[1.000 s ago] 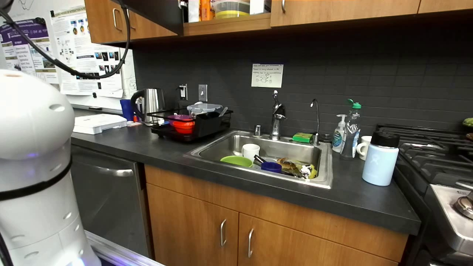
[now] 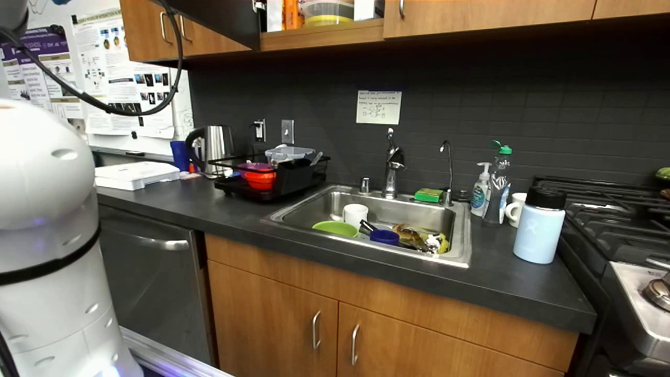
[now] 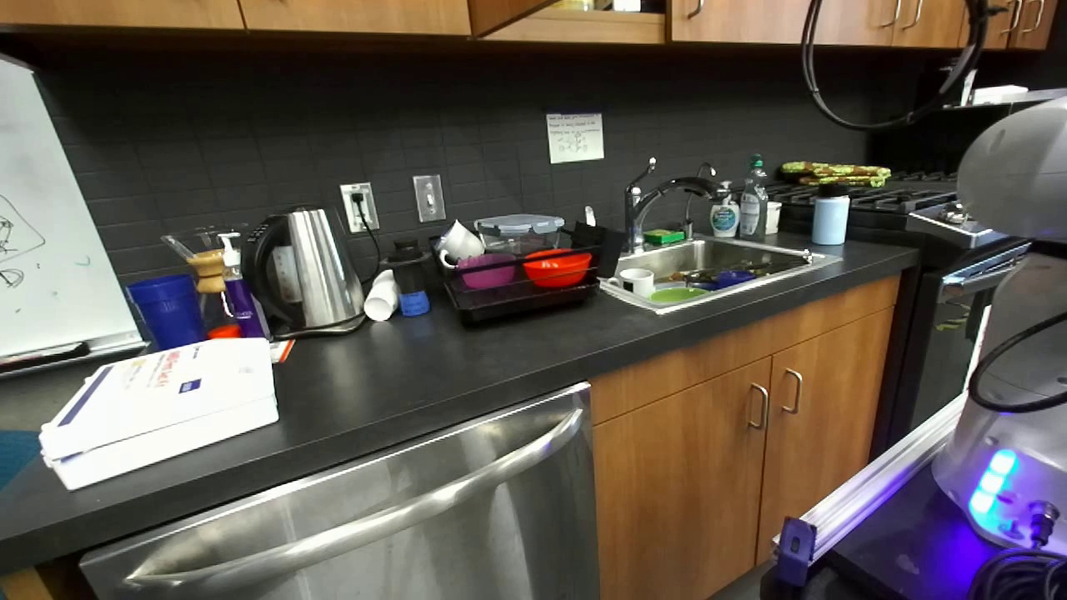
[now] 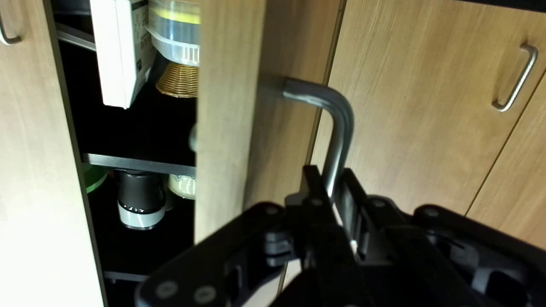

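In the wrist view my gripper is shut on the curved metal handle [image 4: 341,123] of a wooden cabinet door [image 4: 225,102]. The door stands swung out, edge toward the camera, and the cupboard behind it is open. Inside are a white box [image 4: 115,51], a wicker basket [image 4: 178,81] and a dark cup with a pale band [image 4: 141,202]. From outside, the open door [image 2: 220,15] shows at the top of exterior view 1, and its lower part [image 3: 530,18] in exterior view 2. My gripper is out of sight in both exterior views.
A closed cabinet door [image 4: 435,102] lies right of the open one. Below the cupboards are a sink [image 2: 461,242] with dishes, a faucet [image 2: 390,166], a dish rack [image 3: 520,300] and a kettle [image 3: 315,270]. Bare counter [image 3: 430,370] lies before the rack.
The white arm at the left of exterior view 1 has turned and shifted slightly left. Its hanging cable has moved a little. The cabinet door looks nearly the same.
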